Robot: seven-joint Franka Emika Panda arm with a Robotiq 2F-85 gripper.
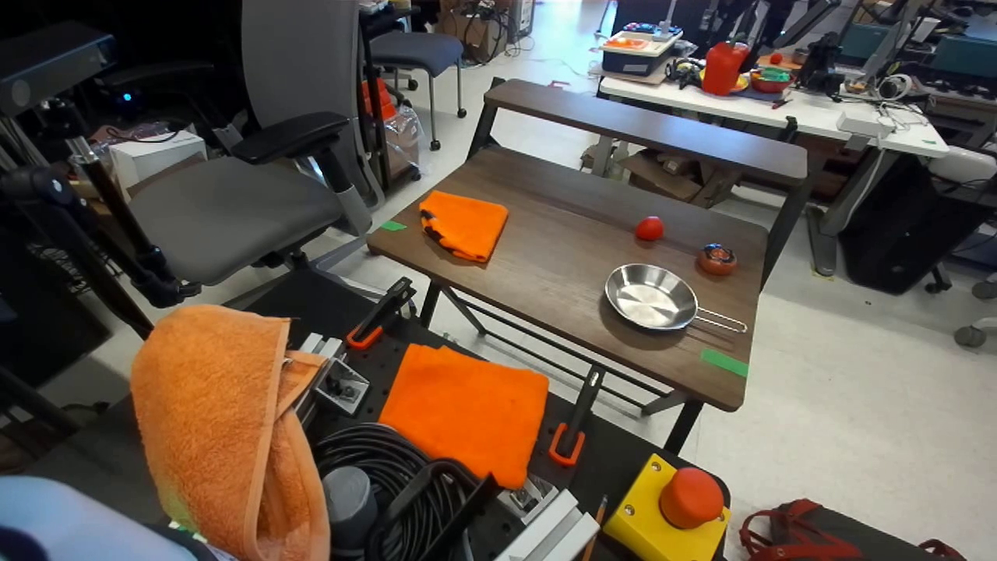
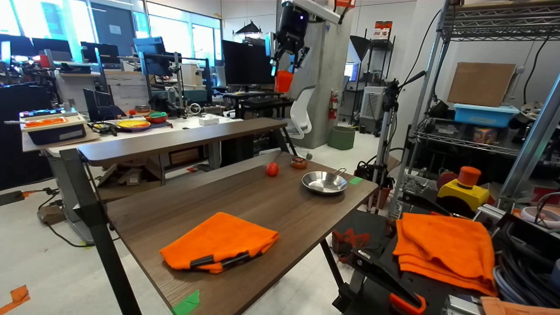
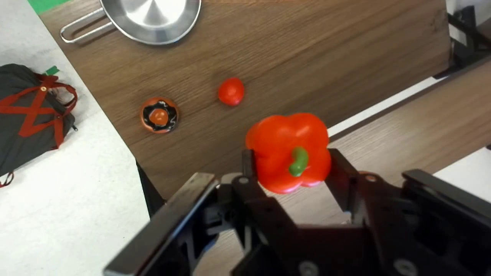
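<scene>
My gripper is shut on a red bell pepper [image 3: 278, 138] with a green stem, one finger on either side. In exterior view 2 the pepper [image 2: 284, 82] hangs high above the table's far end, below the dark gripper [image 2: 286, 67]. Exterior view 1 has the pepper [image 1: 725, 69] near its top edge, with most of the arm out of frame. A steel pan [image 1: 651, 296] rests empty on the brown table [image 1: 561, 243]. Near it lie a red tomato-like item [image 1: 649, 228] and a small orange-brown, dark-topped item [image 1: 717, 259].
A folded orange cloth [image 1: 464, 224] lies at the table's other end. A raised shelf [image 1: 645, 126] runs along one long side. Bare tabletop separates the cloth from the pan. Green tape [image 1: 724, 363] marks a spot beside the pan.
</scene>
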